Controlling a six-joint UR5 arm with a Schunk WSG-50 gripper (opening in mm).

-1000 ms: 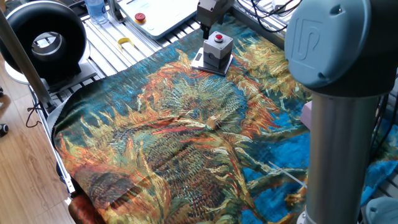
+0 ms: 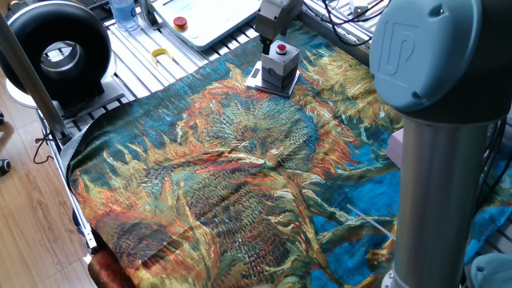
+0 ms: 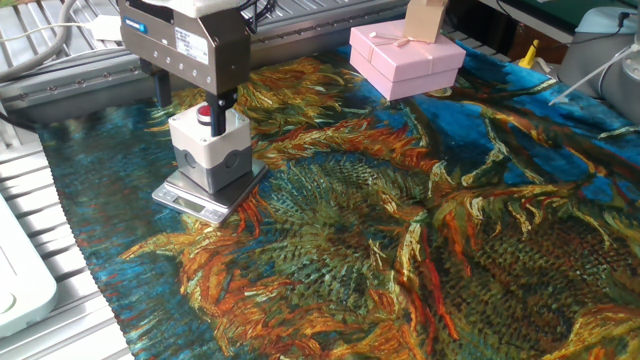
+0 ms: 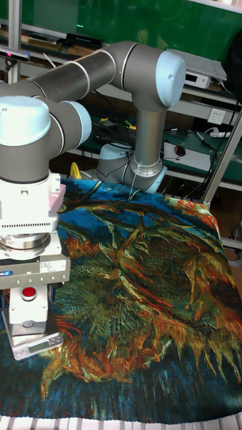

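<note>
A grey-and-white box with a red push button (image 3: 206, 150) stands upright on a small silver scale (image 3: 190, 205) with a display at its front edge. Both are on the patterned cloth near its edge. Pointing down at the box from above, my gripper (image 3: 190, 119) is open, its two dark fingers well apart. In exterior view 2 one finger shows left of the box, and the other overlaps its top beside the red button. Whether either finger touches the box, I cannot tell. Exterior view 3 shows the button box (image 4: 29, 307) below the gripper body.
A pink gift box (image 3: 405, 62) with a small brown box on top sits at the cloth's back edge. A pale tray (image 2: 210, 18) with a red button lies beyond the cloth. The sunflower-patterned cloth (image 2: 232, 176) is mostly bare, with some folds.
The arm and gripper have shifted very slightly to the right in exterior view 1. The button box and scale stay where they were.
</note>
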